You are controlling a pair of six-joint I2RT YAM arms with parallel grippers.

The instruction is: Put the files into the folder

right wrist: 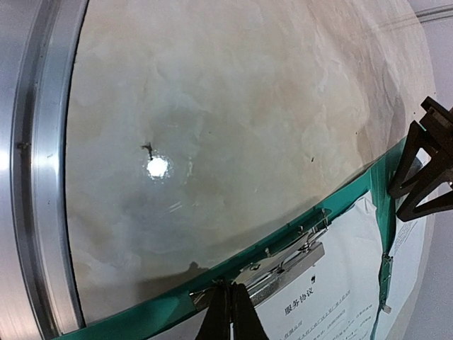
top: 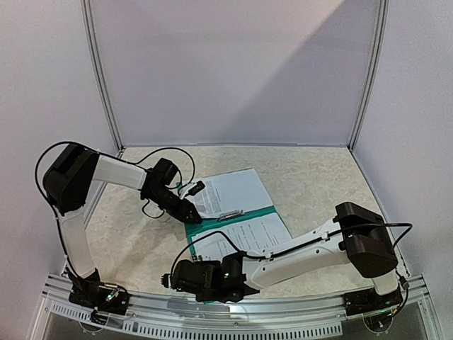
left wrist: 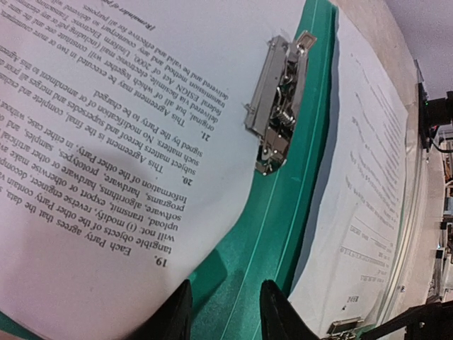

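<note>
The teal folder lies spread open on the table. One stack of printed paper covers its far half, another its near half. In the left wrist view, a metal clip lies along the far paper's edge beside the spine. My left gripper is at the spine's left end, fingers apart, nothing seen between them. A second clip is on the near sheets, by the folder's teal edge. My right gripper is shut over that clip's end; whether they touch I cannot tell.
Bare table spreads beyond the folder's near-left edge, up to the metal rail. In the right wrist view, my left gripper's fingers reach over the folder at the right. More clear table lies to the folder's right.
</note>
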